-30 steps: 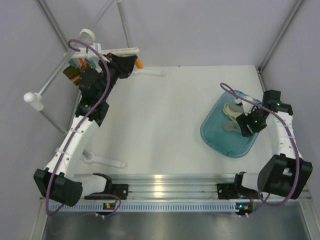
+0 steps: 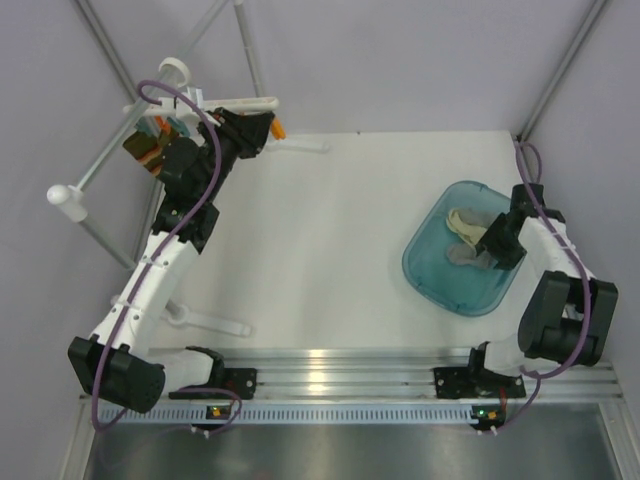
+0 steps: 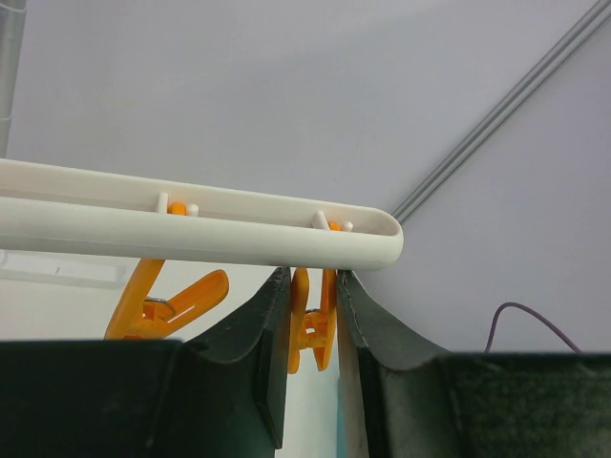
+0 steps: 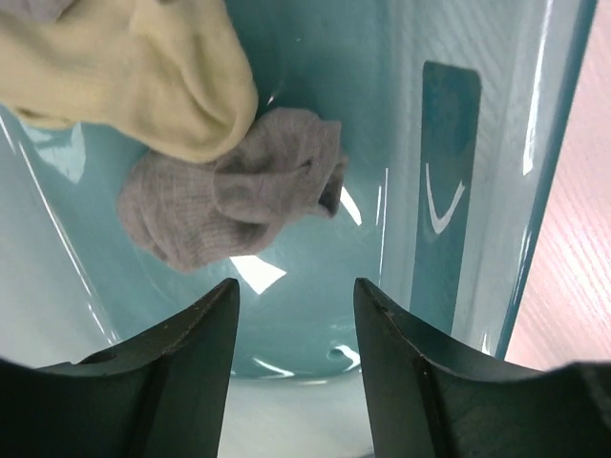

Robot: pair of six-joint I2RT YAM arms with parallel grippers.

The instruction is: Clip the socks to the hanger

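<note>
The white hanger [image 2: 245, 104] hangs from the rack at the upper left, with orange clips beneath its bar in the left wrist view. My left gripper is shut on the orange clip [image 3: 301, 329] near the rounded end of the bar; another clip [image 3: 153, 310] hangs to its left. A brown striped sock [image 2: 148, 148] hangs below the hanger's far left side. My right gripper is open above the teal tray [image 2: 412, 262], nothing between its fingers. Just ahead of its fingertips lies a crumpled grey sock [image 4: 253, 176], partly under a yellow sock [image 4: 167, 72].
More grey cloth [image 4: 33, 8] shows beyond the yellow sock. The rack's white post end [image 2: 67, 200] and feet stand around my left arm. Bare white table [image 2: 330, 240] lies between the rack and the tray.
My right gripper has shifted and turned over the tray's right side, its wrist and cable swinging rightward. The left arm, the hanger and the socks look unmoved.
</note>
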